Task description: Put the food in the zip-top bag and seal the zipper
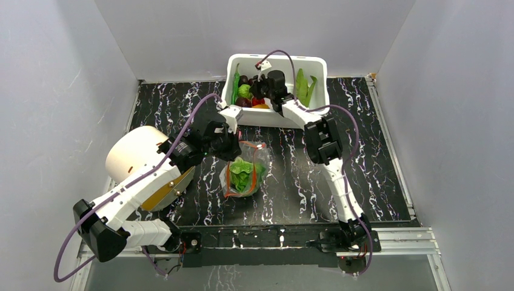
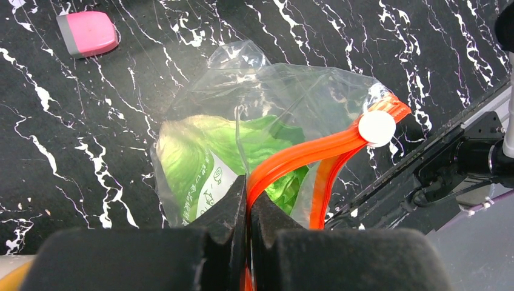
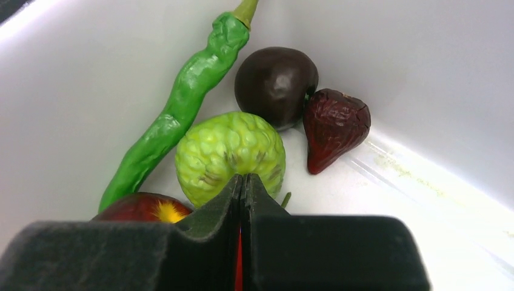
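Observation:
The clear zip top bag [image 2: 321, 91] stands on the dark marbled table with its orange zipper edge spread apart, a white slider [image 2: 377, 128] at one end. Inside it sits leafy green lettuce [image 2: 200, 163]. My left gripper is shut with the orange edge pinched between its fingers. Over the white bin [image 1: 320, 85], my right gripper is shut, and no food shows held at its tips. Just beyond those tips lies a bumpy green fruit [image 3: 233, 148]. Also in the bin are a green pepper [image 3: 188, 91], a dark round fruit [image 3: 277, 85] and a wrinkled dark red one [image 3: 336, 124].
Green pods [image 1: 306, 91] lie at the bin's right end. On the table, a pink and grey object [image 2: 91, 31] rests near the bag. A large cream and yellow container [image 1: 142, 157] is beneath the left arm. Open table [image 1: 279, 182] extends right of the bag.

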